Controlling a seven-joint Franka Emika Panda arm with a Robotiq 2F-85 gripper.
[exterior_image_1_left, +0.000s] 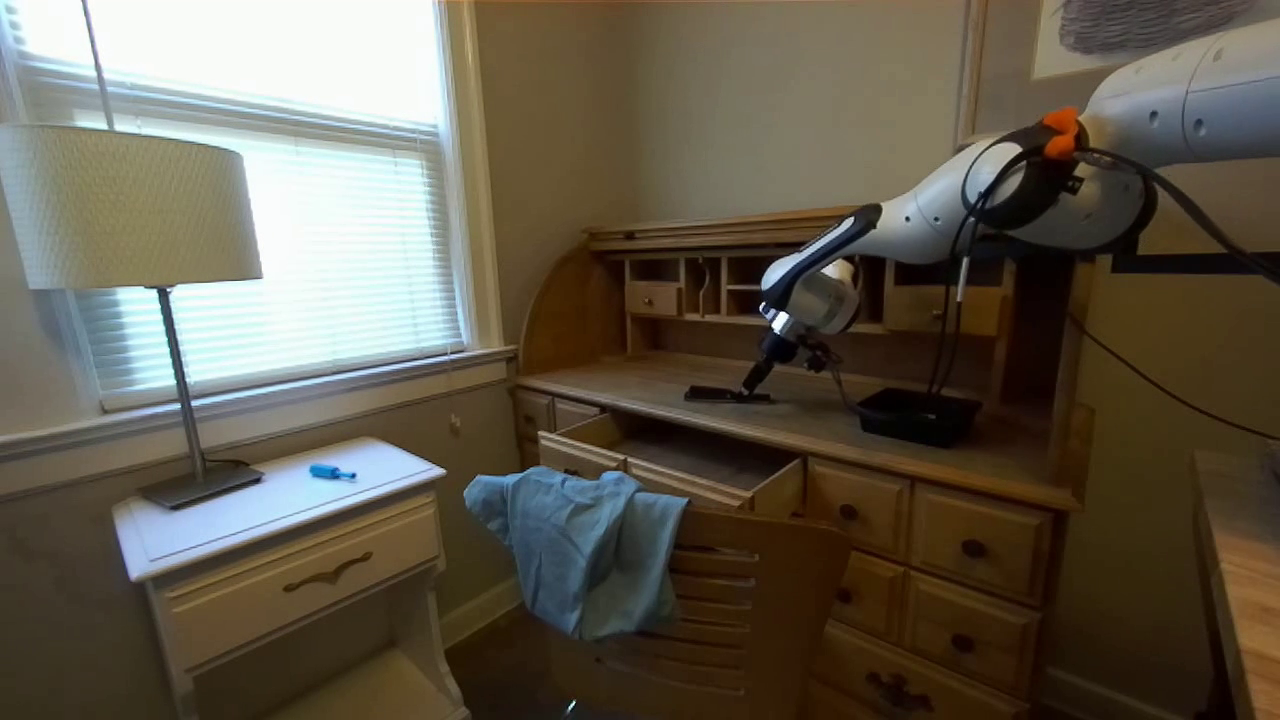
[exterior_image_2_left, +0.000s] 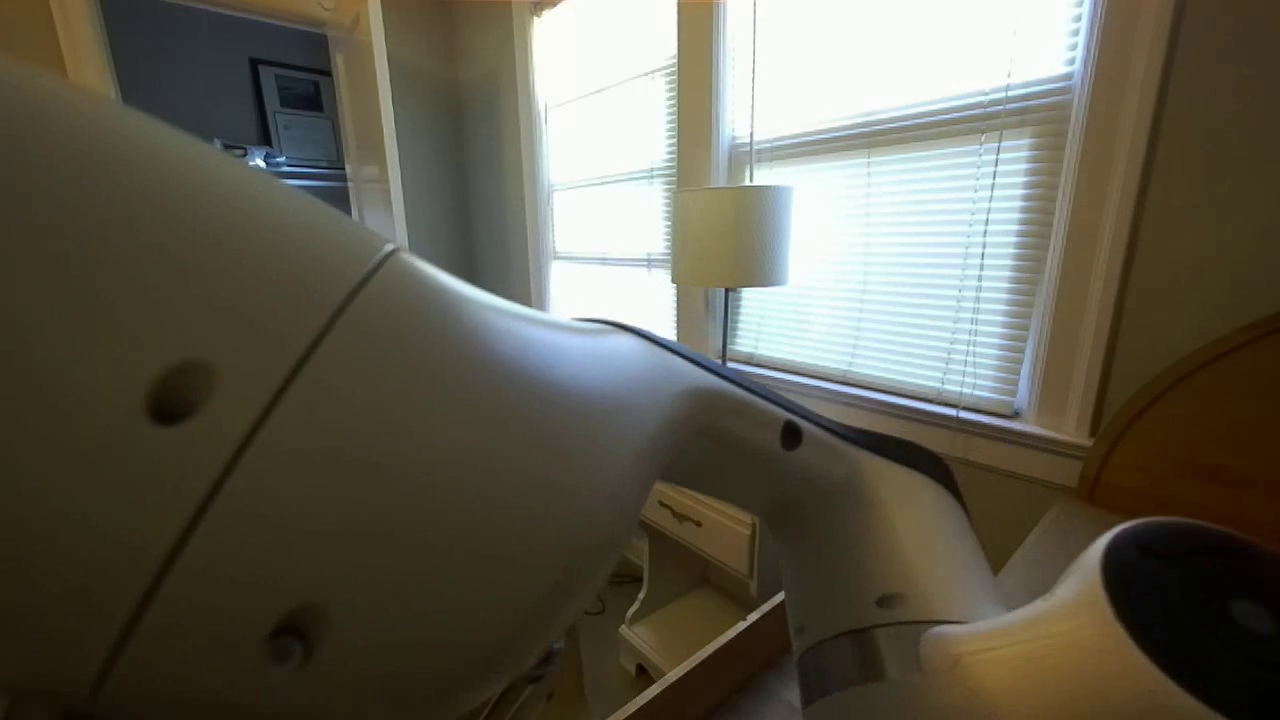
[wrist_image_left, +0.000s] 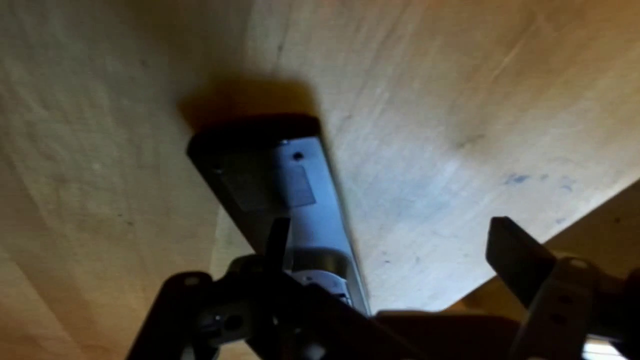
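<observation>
A long dark device (exterior_image_1_left: 711, 394), perhaps a remote, lies flat on the wooden desktop. In the wrist view this device (wrist_image_left: 321, 210) has a grey face with dark edges, and its lower end is hidden behind the gripper. My gripper is open, its fingers wide apart. The left finger (wrist_image_left: 277, 243) overlaps the device in this view, while the right finger (wrist_image_left: 516, 258) is off to its side; I cannot tell whether either touches anything. From outside, the gripper (exterior_image_1_left: 755, 382) points down at the device's right end. The arm blocks this spot in exterior view 2.
A black tray (exterior_image_1_left: 918, 418) stands on the desk to the right. Below the desktop a drawer (exterior_image_1_left: 708, 456) is pulled out. A chair (exterior_image_1_left: 768, 576) with a blue cloth (exterior_image_1_left: 588, 546) stands in front. A blue item (exterior_image_1_left: 331, 472) lies on the white nightstand (exterior_image_1_left: 384, 462).
</observation>
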